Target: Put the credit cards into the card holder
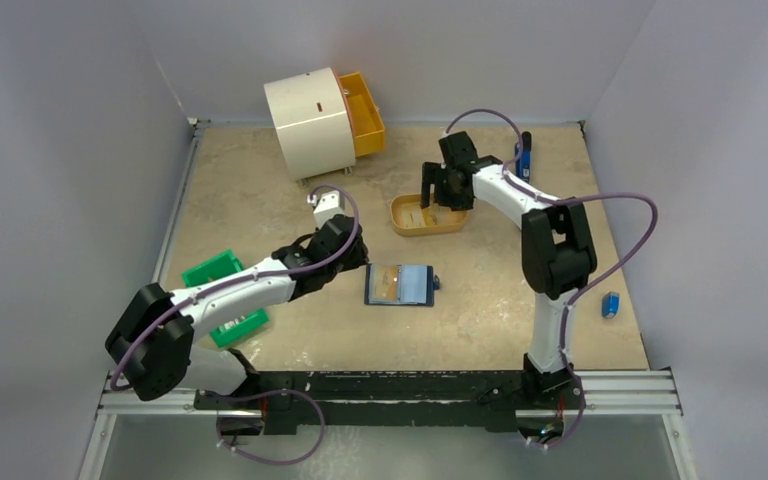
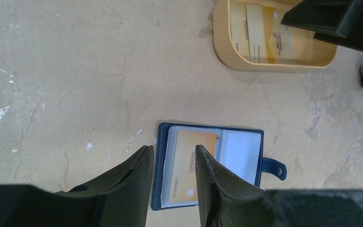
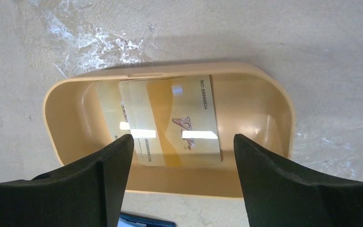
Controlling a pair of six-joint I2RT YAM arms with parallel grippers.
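The open card holder (image 1: 413, 285) lies at the table's centre, a card (image 2: 186, 165) in its left sleeve, the right side pale blue. Behind it sits an orange tray (image 1: 427, 227) holding several cream credit cards (image 3: 168, 118). My right gripper hangs over this tray, fingers apart, nothing seen between them. My left gripper is above and left of the holder, its fingers part open with nothing held.
A white cylinder with an orange drawer (image 1: 360, 115) stands at the back. A green tray (image 1: 212, 268) is at the left, a blue stapler-like object (image 1: 523, 160) at back right, a small blue item (image 1: 610, 305) at right.
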